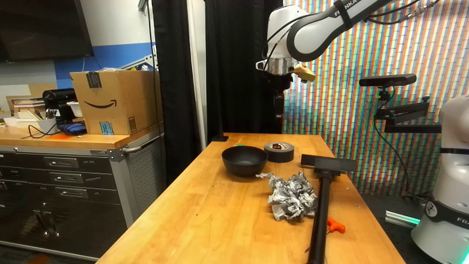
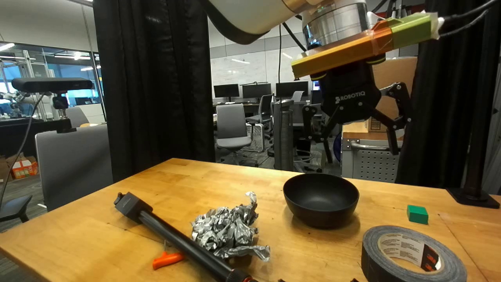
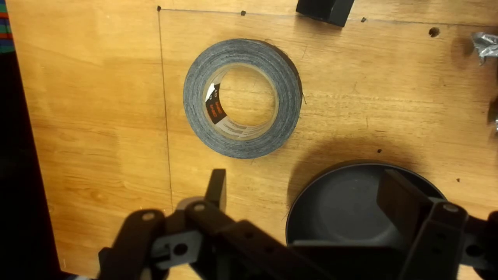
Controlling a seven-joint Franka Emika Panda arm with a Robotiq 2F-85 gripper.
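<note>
My gripper hangs high over the far end of the wooden table, open, with nothing between its fingers. In the wrist view, one finger appears over the black bowl, the other over bare wood left of it. That bowl stands upright and looks empty. A roll of grey tape lies flat beside it. The small green block sits behind the tape in the second exterior view; the wrist view does not show it clearly. Crumpled foil lies nearer the first exterior camera than the bowl.
A long black tool with a crosspiece lies along the table's right side, close to the foil. Part of an orange-handled item shows beside it. The table's left front area is clear.
</note>
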